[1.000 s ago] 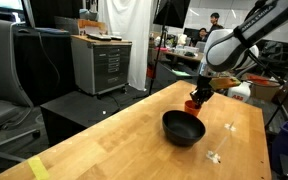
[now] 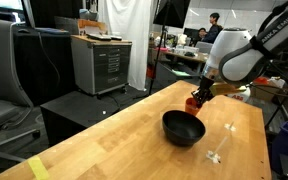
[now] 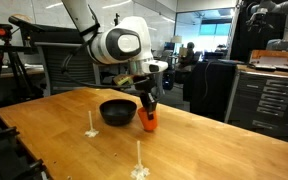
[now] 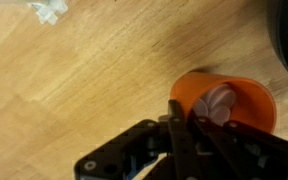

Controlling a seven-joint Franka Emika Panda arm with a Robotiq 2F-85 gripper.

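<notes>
An orange cup stands right beside a black bowl on the wooden table. My gripper is at the cup's rim with its fingers close together, one on each side of the thin wall, so it looks shut on the rim. Looking down in the wrist view, I see the cup holding several pale pinkish pieces. From exterior view 1 the cup is partly hidden behind the bowl. Whether the cup's base touches the table is unclear.
Two pale, thin objects, one nearer and one farther left, lie on the table in exterior view 2. Much of the tabletop is bare. A grey drawer cabinet stands beyond the table.
The arm's upper links have swung toward the right in exterior view 1 and their posture has changed. The gripper stays near the cup; the bowl has not moved.
</notes>
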